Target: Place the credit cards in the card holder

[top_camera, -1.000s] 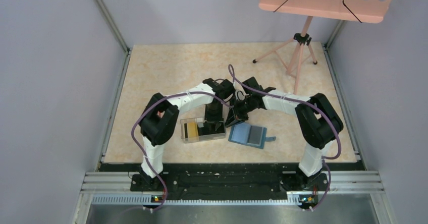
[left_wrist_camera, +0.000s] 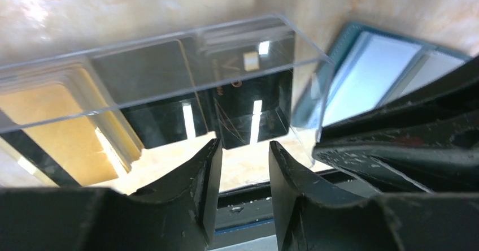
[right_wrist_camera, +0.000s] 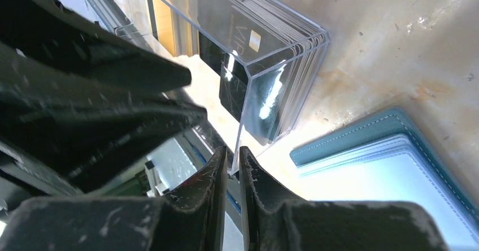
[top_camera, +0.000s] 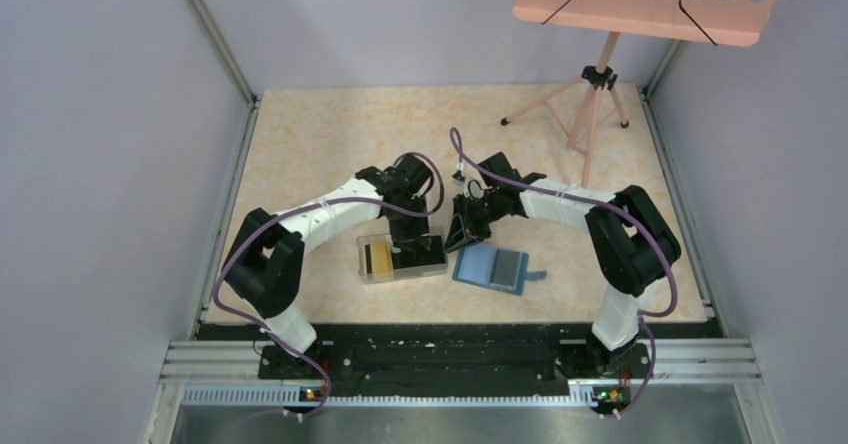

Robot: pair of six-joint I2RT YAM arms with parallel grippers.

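Observation:
The clear card holder point(top_camera: 373, 274) holds gold cards at the left and dark cards toward the right, with a stack of thin cards at its right end in the right wrist view. My left gripper hovers open over the holder, nothing between its fingers. My right gripper is shut on the clear edge at the holder's right end. The blue card wallet point(top_camera: 515, 282) lies just right of the holder, with light blue and grey inside.
A pink stand point(top_camera: 594, 114) occupies the back right of the table. The back left and middle of the table point(top_camera: 310, 134) are clear.
My left arm has pulled back to the left, its gripper now farther left over the holder. The right arm and holder look unchanged.

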